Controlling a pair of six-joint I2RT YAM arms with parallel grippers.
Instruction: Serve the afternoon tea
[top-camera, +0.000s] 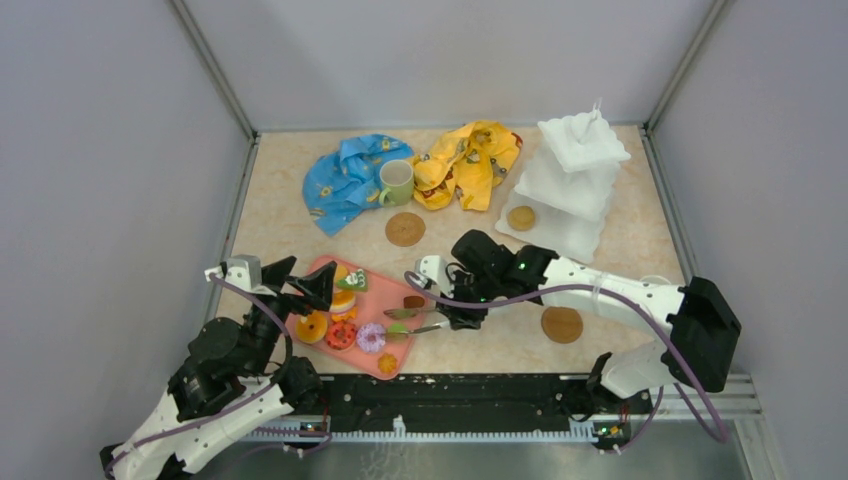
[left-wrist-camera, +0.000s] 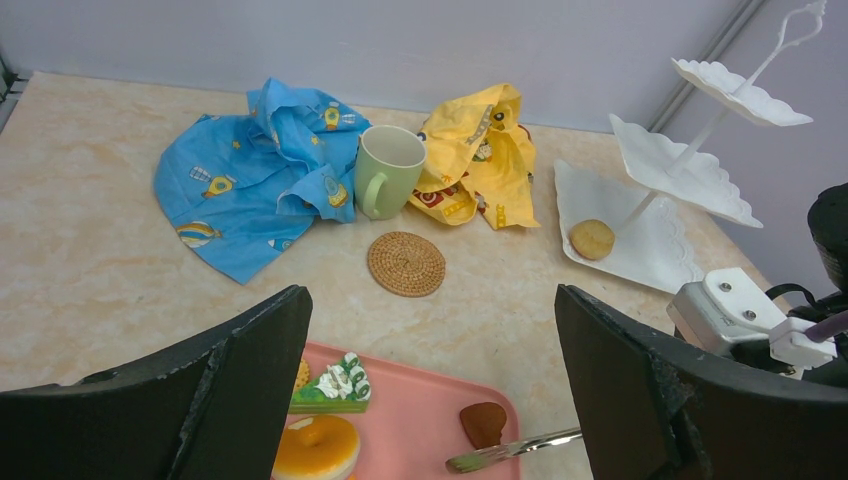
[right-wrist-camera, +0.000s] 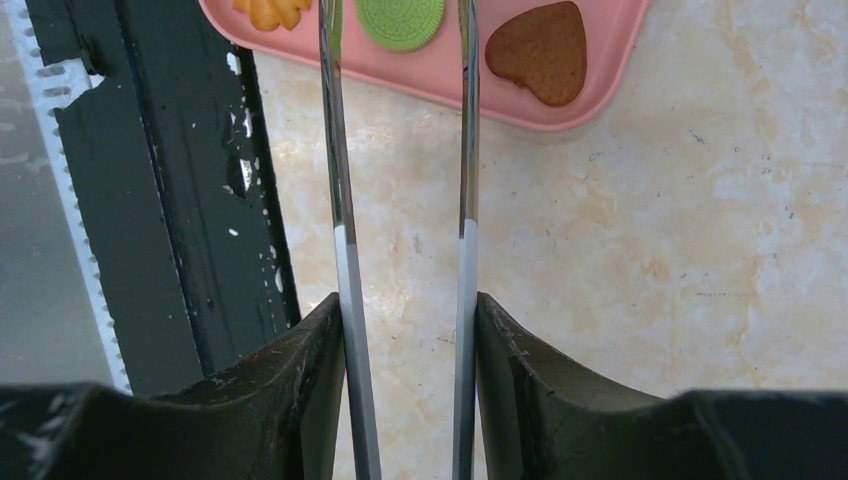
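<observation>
My right gripper is shut on the silver tongs (right-wrist-camera: 347, 215), one arm against each finger. The tongs' two tips stay apart over the pink tray (top-camera: 385, 287). In the right wrist view, a round green cookie (right-wrist-camera: 400, 18) shows between the tong arms, and a brown heart-shaped cookie (right-wrist-camera: 542, 55) sits to their right. Close to the lower tong's tip is a purple donut (top-camera: 371, 337); whether they touch I cannot tell. Open and empty, my left gripper (top-camera: 318, 286) hovers over the tray's left side. A white tiered stand (top-camera: 565, 190) carries a round biscuit (top-camera: 521, 218) on its bottom tier.
Other toy pastries, including a red donut (top-camera: 341, 335), fill the tray's left part. At the back stand a green mug (top-camera: 396, 180), a blue cloth (top-camera: 345, 180) and a yellow cloth (top-camera: 480, 160). Woven coasters (top-camera: 405, 229) lie flat. Bare table separates tray and stand.
</observation>
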